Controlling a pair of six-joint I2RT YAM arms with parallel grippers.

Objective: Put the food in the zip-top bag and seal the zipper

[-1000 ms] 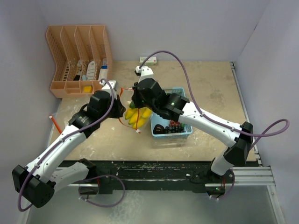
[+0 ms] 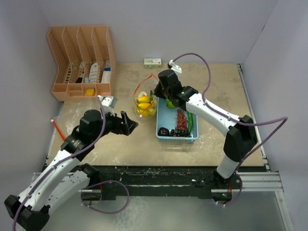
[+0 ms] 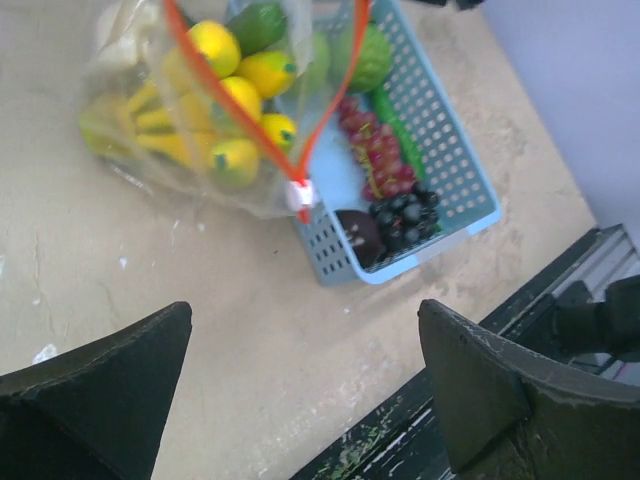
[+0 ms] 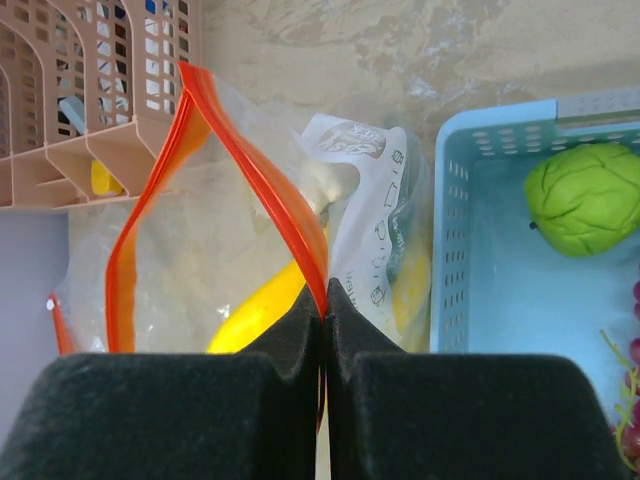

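Note:
The clear zip top bag (image 2: pixel 136 91), with an orange zip strip, stands on the table, its mouth spread into a loop. Through its film show yellow bananas (image 2: pixel 144 99), lemons (image 3: pixel 236 161) and a dark green item (image 3: pixel 257 27). My right gripper is shut on the bag's orange edge, and the strip runs between its fingertips. A small white slider (image 3: pixel 299 193) hangs at the near corner of the strip. To the left and in front of the bag, clear of it, my left gripper (image 2: pixel 130 121) stands open, with only bare table between its fingers.
Right beside the bag sits a blue basket (image 2: pixel 177 139) with grapes (image 2: pixel 182 120), dark fruit (image 2: pixel 163 132) and a round green vegetable (image 4: pixel 584 198). A peach-coloured divided rack (image 2: pixel 81 89) stands back left. On the table's front left lies another clear bag with an orange strip.
My left gripper was at the bag's left edge; it has opened and drawn away toward the front. The right gripper has moved right and back, and the bag's mouth has shifted with it.

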